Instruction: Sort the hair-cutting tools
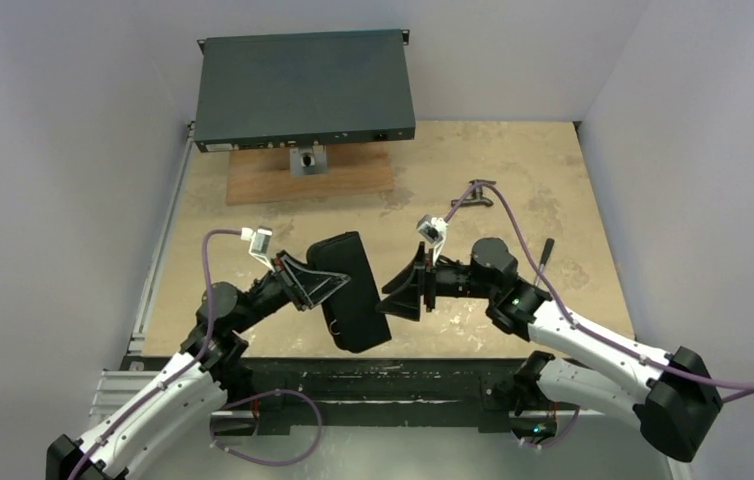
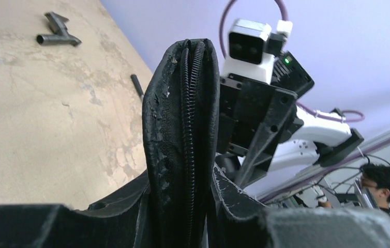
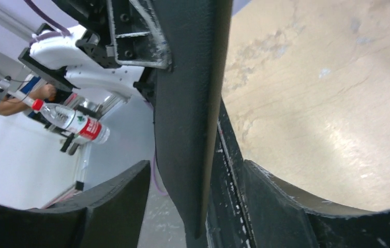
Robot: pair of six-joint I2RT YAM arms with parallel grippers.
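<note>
A black zippered case [image 1: 349, 310] is held up over the front of the table, with my left gripper [image 1: 318, 285] shut on it. In the left wrist view its zipper [image 2: 192, 103] runs upright. My right gripper is part open at the case's other end, its fingertips either side of the case's edge. A dark metal tool [image 1: 473, 200] with a crosspiece lies at the back right, and a black-handled tool [image 1: 547, 252] lies at the right, partly hidden by my right arm in the top view.
A dark equipment box [image 1: 303, 90] stands on a wooden board [image 1: 253, 185] at the back. The middle and back right of the tabletop are mostly clear. Walls close in both sides.
</note>
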